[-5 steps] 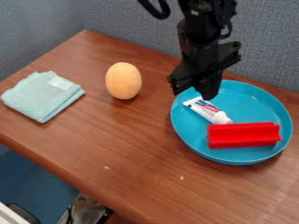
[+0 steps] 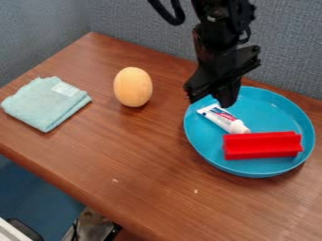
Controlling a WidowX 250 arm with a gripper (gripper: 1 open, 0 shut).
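My black gripper [image 2: 216, 96] hangs from the top over the back left of a blue plate [image 2: 283, 119], its tips just above the upper end of a white toothpaste tube [image 2: 224, 120]. Nothing shows between the fingers, which look shut; whether they touch the tube is unclear. A red block-like object [image 2: 262, 145] lies across the front right of the plate.
A pale orange ball [image 2: 134, 87] sits on the wooden table [image 2: 126, 160] left of the plate. A folded light-blue cloth [image 2: 45, 104] lies at the left edge. The table's front middle is clear. A grey padded wall runs behind.
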